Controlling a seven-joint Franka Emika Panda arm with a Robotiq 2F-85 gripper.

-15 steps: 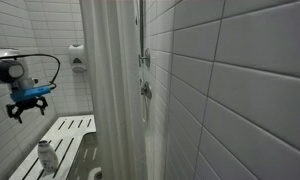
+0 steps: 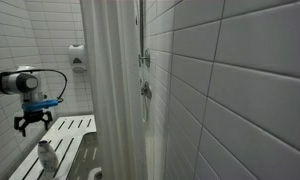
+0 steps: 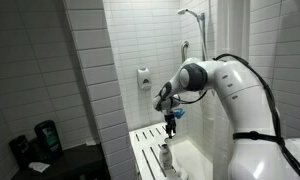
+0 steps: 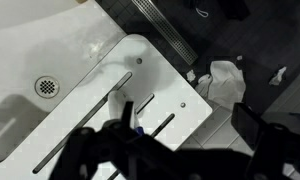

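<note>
A white bottle point(image 2: 48, 155) stands on the slatted white bench point(image 2: 72, 125), near its close end in exterior view 1. In exterior view 2 the same bottle point(image 3: 165, 156) is in front of the arm's gripper point(image 3: 171, 128). My gripper point(image 2: 33, 127) points downward above the bench, fingers spread, with nothing between them. Seen from the wrist, the open gripper has one finger partly covering the bottle point(image 4: 117, 104), which lies toward the left of the fingers. The bottle's lower part is hidden there.
A white tub with a drain point(image 4: 47, 87) adjoins the bench. Crumpled white paper point(image 4: 227, 83) and a metal floor grate point(image 4: 166, 28) lie beyond the bench end. A shower curtain point(image 2: 114, 90) hangs nearby; a dispenser point(image 2: 77, 57) is on the wall.
My gripper has come down and shifted slightly right in exterior view 1, staying open. The bottle has not moved.
</note>
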